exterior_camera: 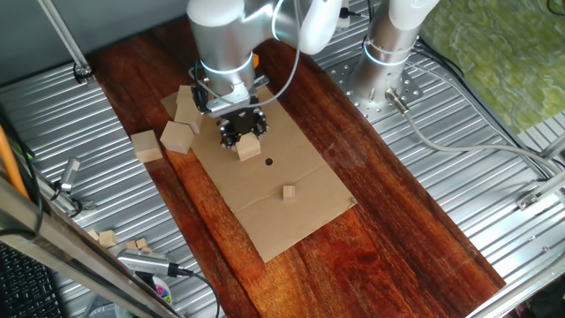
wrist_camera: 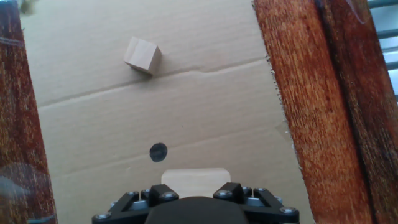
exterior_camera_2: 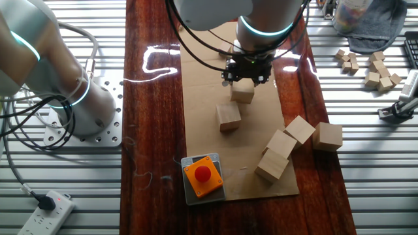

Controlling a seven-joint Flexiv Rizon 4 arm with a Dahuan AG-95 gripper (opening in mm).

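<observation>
My gripper (exterior_camera: 244,135) is low over the cardboard sheet (exterior_camera: 300,212), and a pale wooden block (exterior_camera: 249,148) sits right at its fingertips. In exterior view 2 the fingers (exterior_camera_2: 262,79) stand to either side of that block's upper end. The wrist view shows only part of the block (wrist_camera: 196,182), its near part covered by the gripper. Whether the fingers press on it cannot be made out. A smaller wooden cube (exterior_camera: 289,193) lies apart on the cardboard, past a round black spot (exterior_camera: 269,162). Another block (exterior_camera_2: 228,116) stands close to the gripper in exterior view 2.
Several larger blocks, one of them a cube (exterior_camera: 177,137), cluster at the cardboard's edge. A red stop button (exterior_camera_2: 203,173) on an orange box sits at one end. Bare cardboard surrounds the small cube. Small blocks (exterior_camera_2: 379,73) lie off the wooden board.
</observation>
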